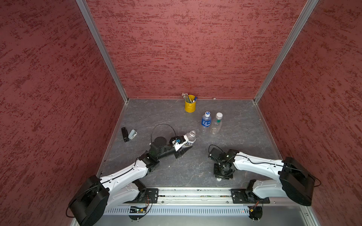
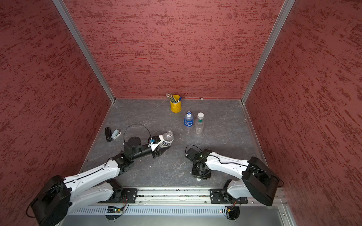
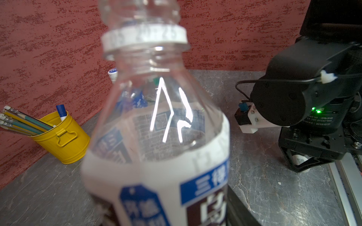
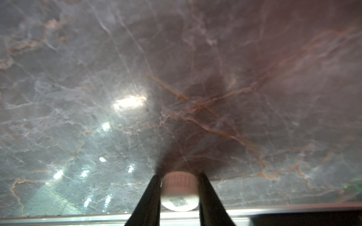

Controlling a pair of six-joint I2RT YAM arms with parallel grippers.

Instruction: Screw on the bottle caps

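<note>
A clear bottle [image 3: 158, 162] with a white, blue and brown label fills the left wrist view, its neck bare of a cap. In the top left view my left gripper [image 1: 185, 146] is shut around this bottle [image 1: 191, 136], which stands about upright. A white cap [image 4: 179, 191] sits between the two dark fingers of my right gripper, low in the right wrist view. That gripper is shut on the cap near the table's front edge, well to the right of the bottle. Whether the cap touches the table cannot be told.
Two capped bottles stand at the back right, one blue-labelled [image 1: 206, 120] and one clear [image 1: 216, 125]. A yellow bucket [image 1: 190, 106] of pencils is by the rear wall. At far left lie a black object [image 1: 124, 134] and a grey-white one [image 1: 132, 134]. The table between the grippers is clear.
</note>
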